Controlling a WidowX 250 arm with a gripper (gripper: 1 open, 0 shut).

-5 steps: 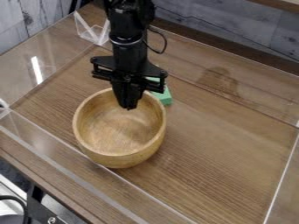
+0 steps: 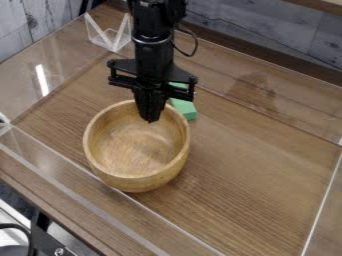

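My black gripper [image 2: 150, 99] reaches down from the top of the view to the back rim of a round wooden bowl [image 2: 134, 160]. Its fingertips are at or just over that rim; I cannot tell whether they touch it or how far apart they stand. A green object [image 2: 185, 108] lies behind the bowl on the right, partly hidden by the gripper.
The wooden table [image 2: 261, 175] is clear to the right of the bowl. A clear plastic item [image 2: 107, 32] stands at the back left. A black cable [image 2: 16, 235] lies at the lower left edge.
The gripper's upper body has shifted slightly and its side parts look a little different in spread. The bowl and green object look unmoved.
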